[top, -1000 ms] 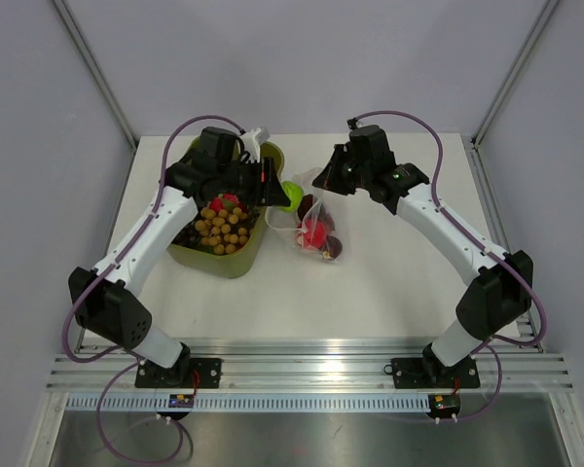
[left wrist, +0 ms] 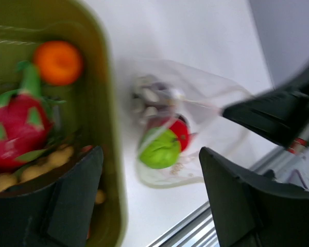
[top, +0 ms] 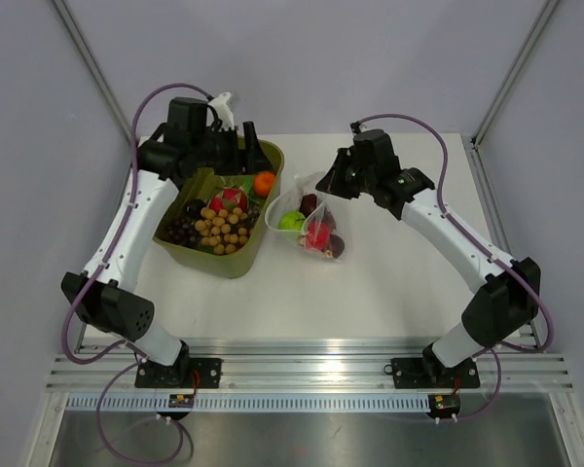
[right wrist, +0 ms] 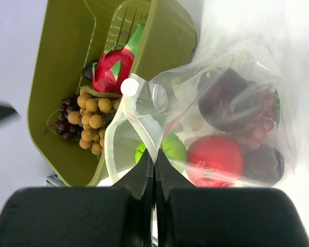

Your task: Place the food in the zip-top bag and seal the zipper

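Observation:
The clear zip bag (top: 307, 219) holds a green fruit (left wrist: 159, 152), a red one (right wrist: 215, 157) and dark purple items. My right gripper is shut on the bag's rim, holding it up. My left gripper (top: 243, 146) is open over the olive bin (top: 214, 263), nothing between its fingers. The bin holds a dragon fruit (left wrist: 15, 134), an orange (left wrist: 58, 63), longan (top: 224, 229) and dark grapes (right wrist: 67, 117).
The bin sits left of the bag on the white board (top: 380, 292). Free board lies in front of and right of the bag.
The green fruit went from my left gripper into the bag. The left gripper has since moved back and left over the bin. The right arm is nearly still.

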